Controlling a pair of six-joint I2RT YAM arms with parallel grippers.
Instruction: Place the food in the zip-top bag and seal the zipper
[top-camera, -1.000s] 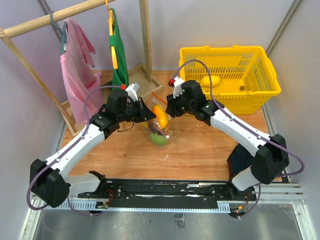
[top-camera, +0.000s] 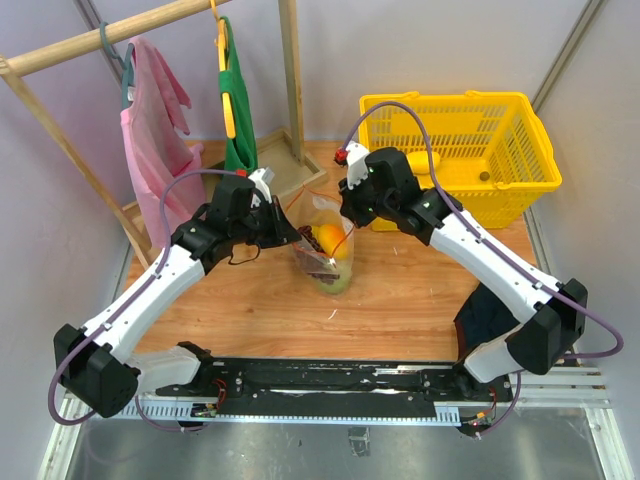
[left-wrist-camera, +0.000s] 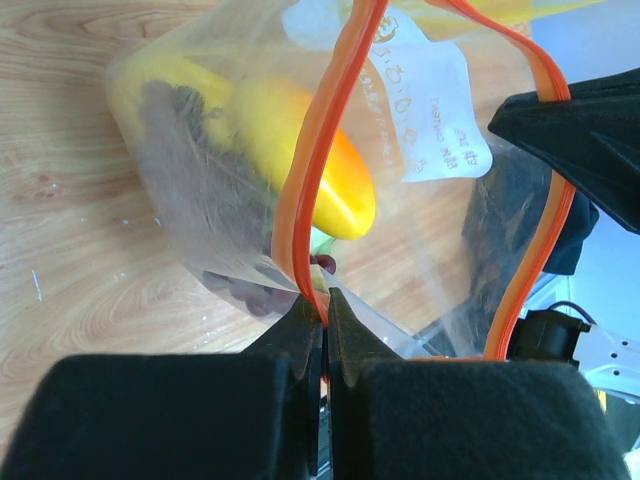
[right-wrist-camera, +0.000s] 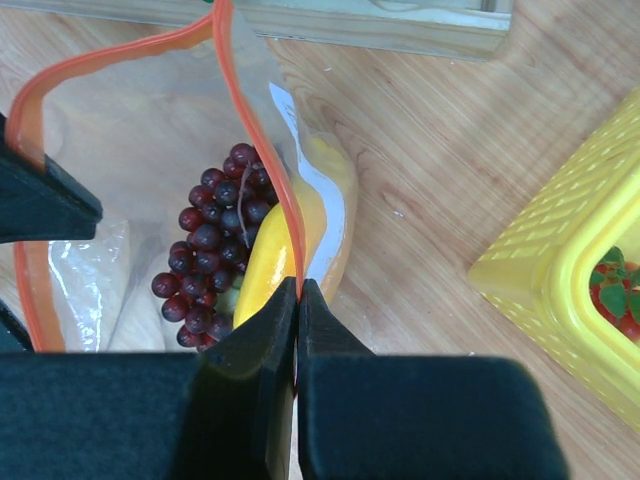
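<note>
Between my two grippers hangs the clear zip top bag (top-camera: 318, 215), its orange-edged mouth spread wide. Inside it show dark grapes (right-wrist-camera: 208, 246), a yellow-orange fruit (left-wrist-camera: 346, 190) and, through the bag's lower part in the top view, something green (top-camera: 334, 283). My left gripper is shut on one orange edge of the mouth. On the opposite side, my right gripper is shut on the other edge. A white label (left-wrist-camera: 432, 100) is visible on the bag wall.
A yellow basket (top-camera: 545, 165) stands at the back right, a yellow item (top-camera: 423, 162) inside it. Behind on the left is a wooden rack (top-camera: 290, 75) with hanging pink (top-camera: 155, 140) and green cloth. The front tabletop is clear.
The right gripper has shifted slightly right and up, and its fingers are shut on the bag edge. The bag is spread wider; the food inside has shifted to the right.
</note>
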